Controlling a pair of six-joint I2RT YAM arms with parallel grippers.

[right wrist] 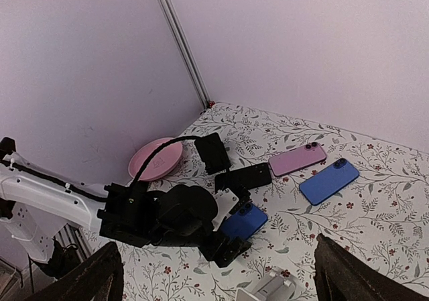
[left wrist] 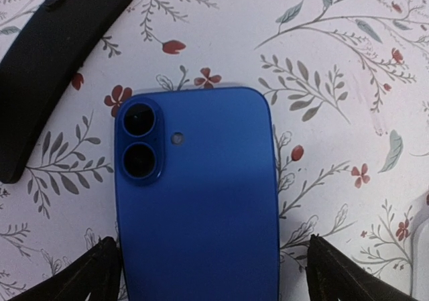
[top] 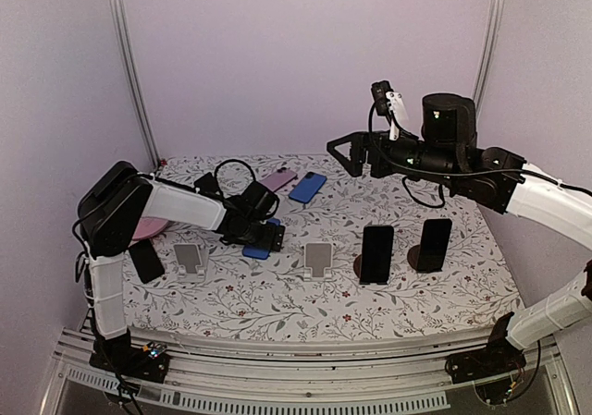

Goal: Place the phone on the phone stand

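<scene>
A blue phone (left wrist: 198,207) lies face down on the patterned table, seen under my left gripper (top: 272,235). In the left wrist view its two open fingers straddle the phone's sides near the bottom of the frame. An empty white phone stand (top: 317,259) is to the right of that phone, and another white stand (top: 189,258) is to its left. My right gripper (top: 356,152) is raised above the table at the right, open and empty.
Black phones stand upright (top: 376,253) at the right. Another blue phone (top: 307,187), a pink phone (right wrist: 297,159) and a black phone (left wrist: 47,66) lie behind. A pink plate (right wrist: 155,158) is at the left. The back right of the table is clear.
</scene>
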